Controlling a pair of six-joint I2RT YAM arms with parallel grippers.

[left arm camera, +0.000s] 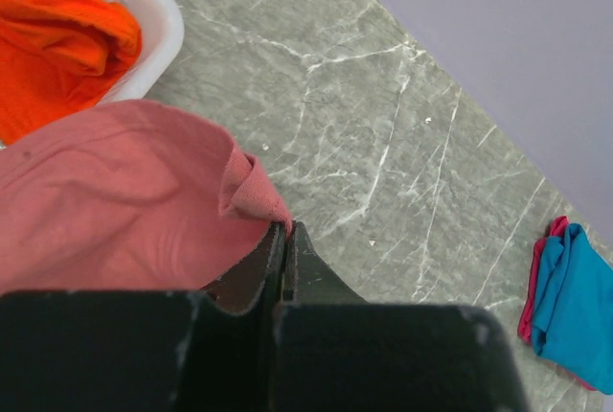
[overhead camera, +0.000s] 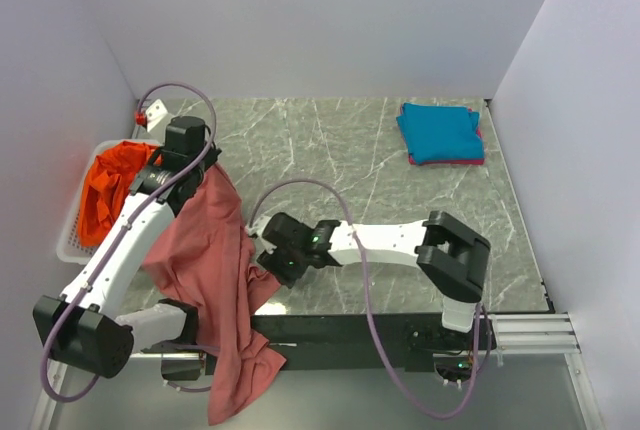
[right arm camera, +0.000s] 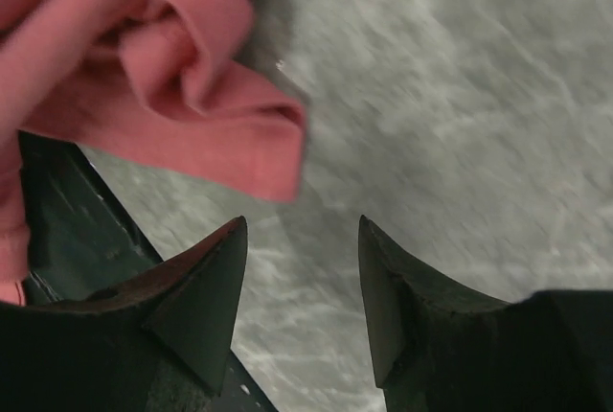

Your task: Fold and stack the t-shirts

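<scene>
A coral-red t-shirt (overhead camera: 205, 250) lies crumpled at the left of the table, part of it hanging over the front edge. Its upper end is pinched by my left gripper, which is shut on the cloth. My right gripper is open above the table near the shirt's right side; a loose corner of coral cloth (right arm camera: 259, 148) lies just ahead of its fingers, with nothing between them. At the back right, a folded blue t-shirt (overhead camera: 440, 134) rests on a folded crimson one (left arm camera: 529, 302).
A white basket (left arm camera: 158, 24) at the left holds orange cloth (overhead camera: 110, 185). Grey marble table (overhead camera: 310, 145) is clear in the middle and towards the right. Walls enclose the back and sides.
</scene>
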